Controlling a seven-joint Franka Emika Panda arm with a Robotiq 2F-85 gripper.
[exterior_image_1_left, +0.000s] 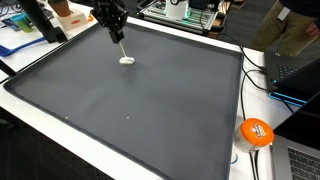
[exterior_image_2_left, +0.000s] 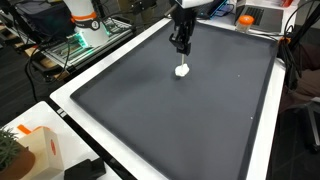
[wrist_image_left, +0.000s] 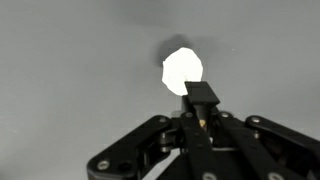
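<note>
My gripper (exterior_image_1_left: 119, 38) is shut on a thin, light-coloured stick (exterior_image_1_left: 123, 48) that points down toward the grey board. At the stick's lower end is a small white piece (exterior_image_1_left: 127, 61), low over the board or touching it; I cannot tell which. In exterior view 2 the same white piece (exterior_image_2_left: 182, 70) shows below my gripper (exterior_image_2_left: 182, 45), with the stick (exterior_image_2_left: 184, 59) between them. From the wrist, the white piece (wrist_image_left: 182, 70) looks roundish and lies just beyond the shut fingers (wrist_image_left: 201, 95), a dark shadow beside it. Most of the stick is hidden there.
The grey board (exterior_image_1_left: 150, 110) is otherwise clear. An orange-lidded container (exterior_image_1_left: 254, 133) stands off its right side, close to a laptop (exterior_image_1_left: 300, 160). In exterior view 2 a potted cactus (exterior_image_2_left: 12, 155) stands outside the board at lower left.
</note>
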